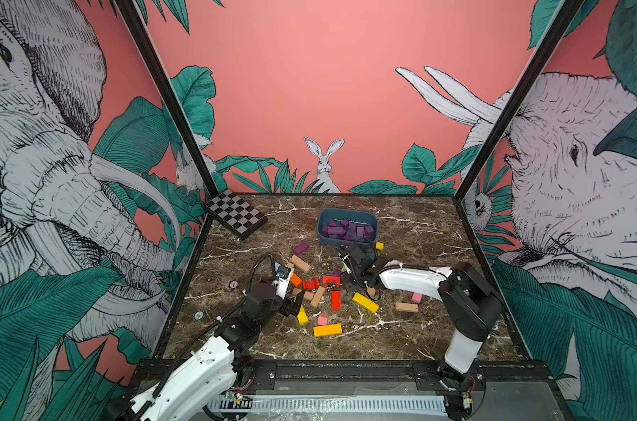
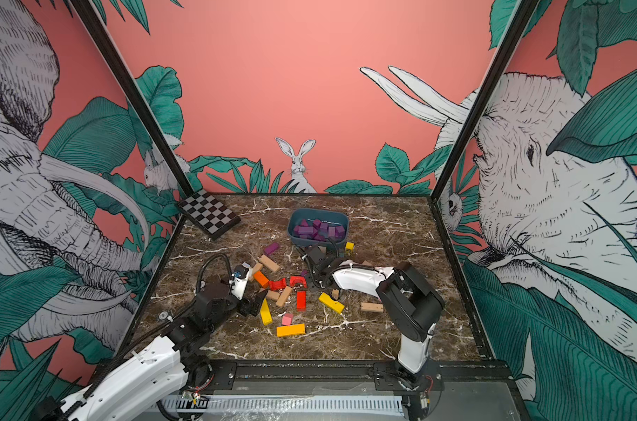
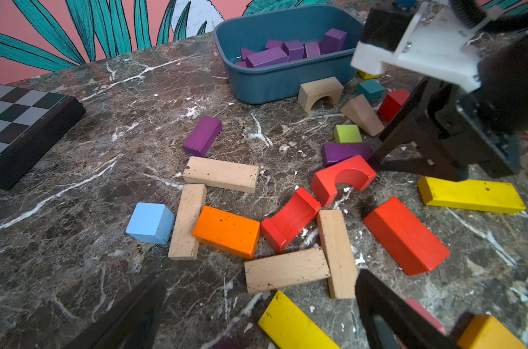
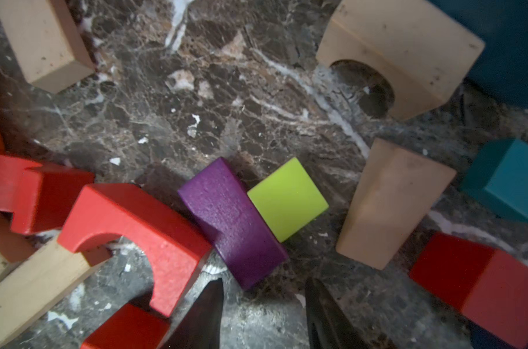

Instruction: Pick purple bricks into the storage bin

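Observation:
Just ahead of my right gripper, a purple brick (image 4: 232,224) lies against a lime green cube; its near end is close to the fingertips, with bare table between the parted fingers. A second purple brick (image 3: 202,136) lies alone on the table, left of the bin. The blue storage bin (image 3: 287,81) stands at the back with several purple bricks (image 1: 347,229) in it. My left gripper is open above the front left blocks, holding nothing; a dark purple bit (image 3: 226,343) shows at that view's bottom edge.
Wooden, red and yellow blocks crowd the middle. A red arch (image 4: 139,232) flanks the purple brick on the left, with a wooden wedge (image 4: 391,203) to the right. A chessboard (image 1: 235,213) sits at the back left. Bare table lies between chessboard and bin.

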